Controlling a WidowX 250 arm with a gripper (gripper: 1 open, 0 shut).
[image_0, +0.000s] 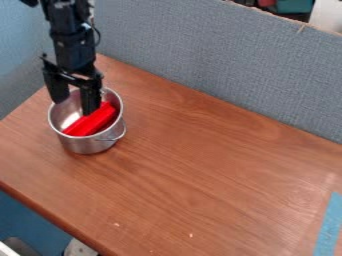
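A steel pot (87, 142) with wire handles stands on the left side of the wooden table. A red elongated object (92, 123) lies inside it. My black gripper (75, 98) reaches down from the top left to the pot's back part, open, beside the red object. Its fingertips are partly hard to make out against the pot's interior.
The wooden table (214, 170) is clear to the right of the pot. A grey padded wall runs along the back, and a blue tape strip (327, 225) lies at the right edge.
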